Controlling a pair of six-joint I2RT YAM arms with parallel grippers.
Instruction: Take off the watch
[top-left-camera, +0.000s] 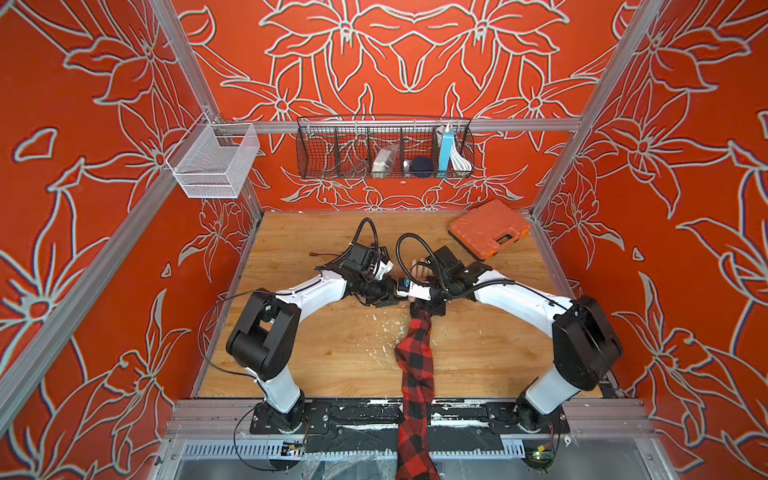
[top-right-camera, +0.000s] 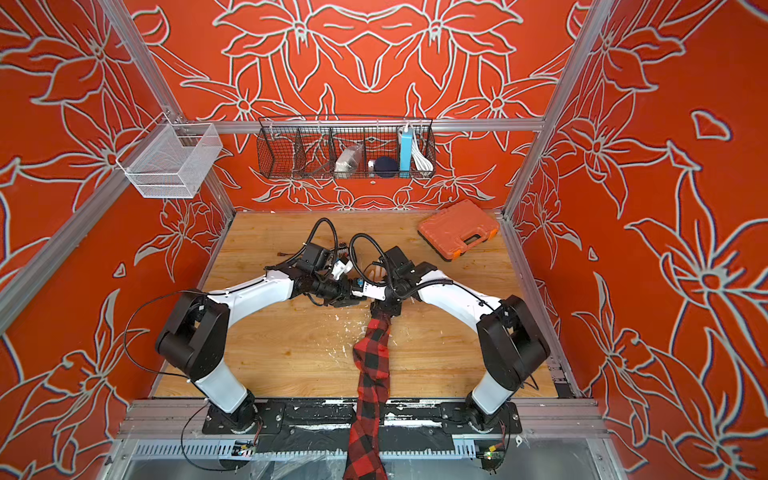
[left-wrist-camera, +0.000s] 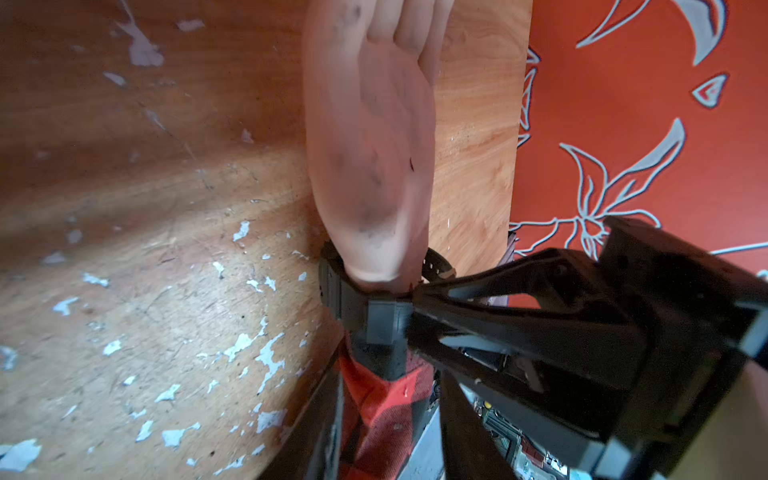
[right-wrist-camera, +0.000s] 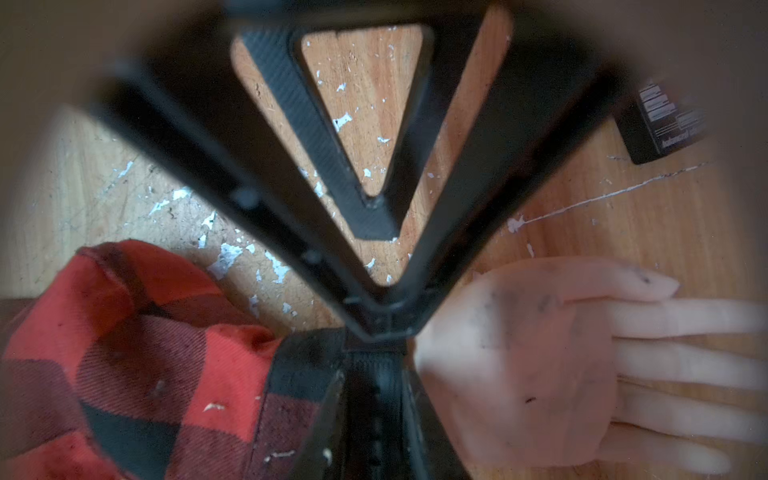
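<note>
A pale dummy hand (left-wrist-camera: 372, 136) lies palm up on the table, its wrist coming out of a red-and-black checked sleeve (top-left-camera: 416, 360). A black watch strap (left-wrist-camera: 332, 280) circles the wrist, with a dark block (left-wrist-camera: 384, 318) on the palm side; I see no watch face. From the right, the fingers of my right gripper stand apart on either side of the strap. My left gripper (top-left-camera: 393, 293) is at the wrist from the left. In the right wrist view its black V-shaped fingers (right-wrist-camera: 384, 316) are apart, one tip close to the strap.
An orange case (top-left-camera: 489, 228) lies at the back right. A black wire basket (top-left-camera: 384, 148) hangs on the back wall, a white one (top-left-camera: 212, 168) at upper left. A dark labelled item (right-wrist-camera: 660, 120) lies left of the hand. The front table sides are clear.
</note>
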